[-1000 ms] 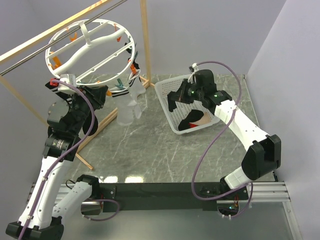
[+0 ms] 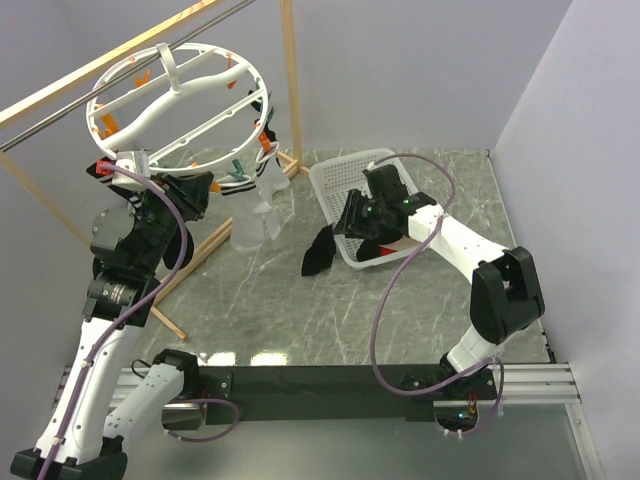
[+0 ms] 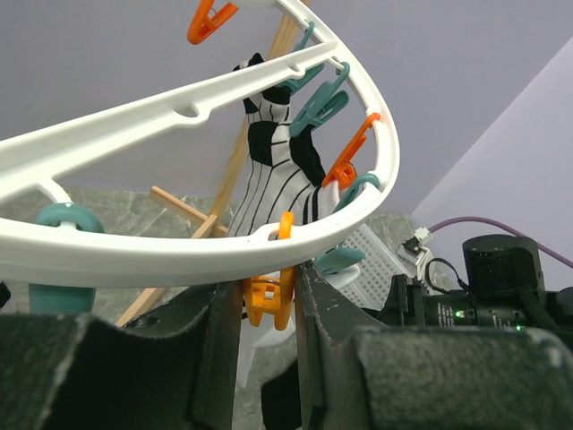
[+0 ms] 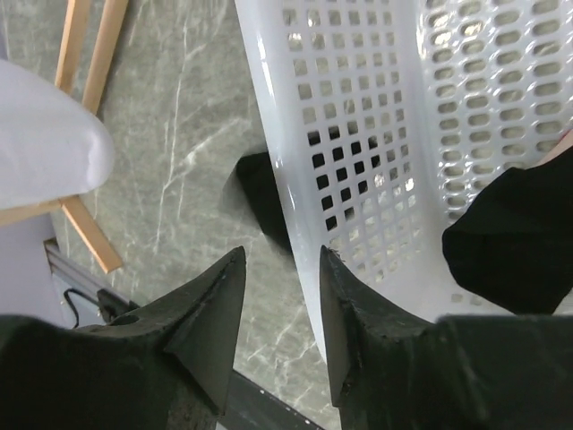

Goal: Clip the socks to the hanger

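Observation:
In the left wrist view my left gripper is shut on an orange clip at the front rim of the white round hanger. Striped white and black socks hang from the hanger's far side, with teal and orange clips near them. At the left rim of the white basket, my right gripper stands open, its fingers apart and empty. A black sock is outside the basket, low beside its left wall; the basket's wall partly hides it in the right wrist view.
Another black sock lies inside the basket, near something red and tan. Wooden bars frame the hanger. Bare grey floor is free in front of the basket.
My right gripper has moved left and down from above the basket to its left rim. The black sock that hung from it is now outside the basket, released. The left arm keeps its place.

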